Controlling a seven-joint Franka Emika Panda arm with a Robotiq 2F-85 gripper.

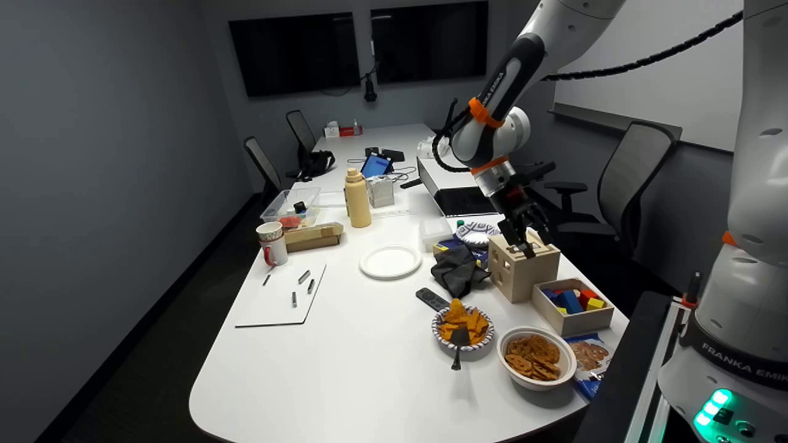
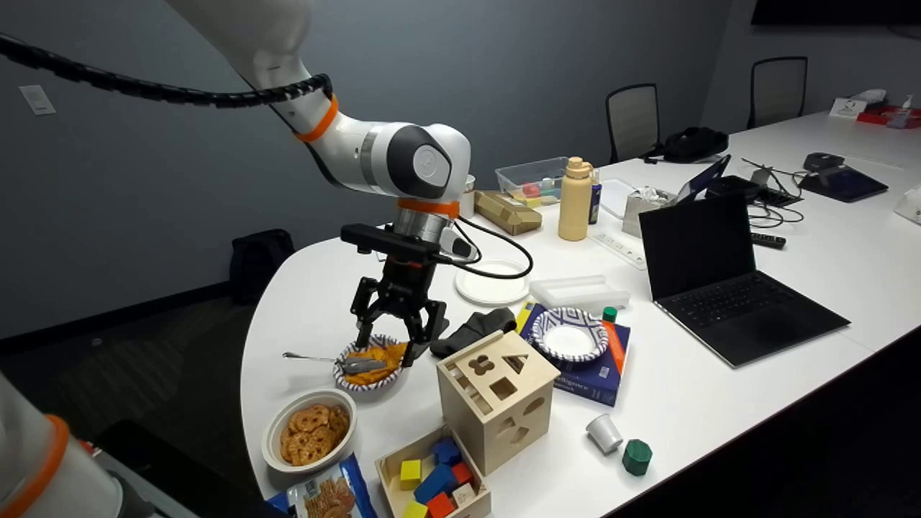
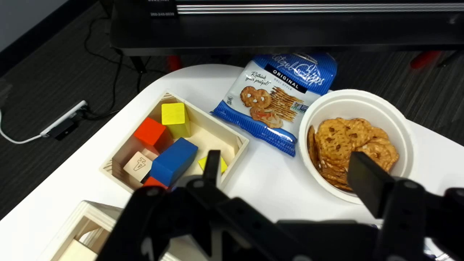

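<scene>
My gripper [image 2: 414, 354] hangs above the table with its fingers wide apart and nothing between them. In the wrist view, its dark fingers [image 3: 366, 182] spread across the lower part, in front of the pretzel bowl and the block tray. The white bowl of pretzel chips [image 2: 276, 432] stands near the table's corner. Coloured blocks [image 3: 174, 161] lie in an open wooden tray [image 2: 393, 488]. Beside that tray is the wooden shape-sorter box [image 2: 466, 414], with cut-out holes in its top and side. A patterned bowl of orange chips [image 2: 345, 380] holds a spatula [image 1: 459, 338].
A blue pretzel bag [image 3: 278, 100] lies between the tray and the bowl. A black cloth [image 1: 458, 272], a remote [image 1: 432, 299] and a white plate [image 1: 389, 274] sit farther back. Free table [image 1: 332, 369] stretches in front of the whiteboard sheet [image 1: 258, 306].
</scene>
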